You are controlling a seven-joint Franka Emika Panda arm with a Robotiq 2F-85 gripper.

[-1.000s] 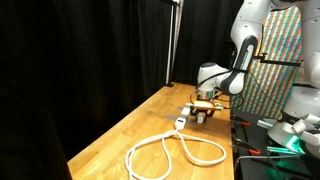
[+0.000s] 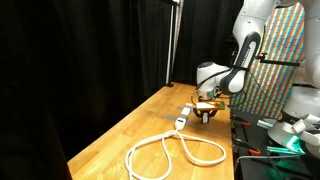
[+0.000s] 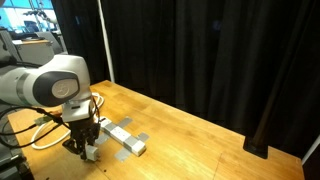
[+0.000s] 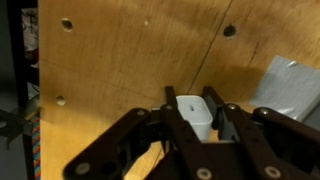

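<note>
A small white object [image 4: 195, 113] stands out between the dark fingers of my gripper in the wrist view, and the fingers are shut on it. In exterior view 2 the same white object [image 3: 92, 153] shows low at the fingers, close above the wooden table or touching it; I cannot tell which. From exterior view 1, my gripper [image 2: 206, 112] is at the table's right part, pointing down. Its fingers partly hide the object there.
A white power strip [image 3: 122, 139] lies just beside the gripper, its white cable [image 2: 130, 158] looped over the near table. Grey patches [image 4: 288, 88] mark the tabletop. Bare wood [image 3: 205, 155] stretches away on the far side of the strip.
In exterior view 1 the gripper and the white object have shifted slightly to the right. The power strip and cable have stayed where they were.
</note>
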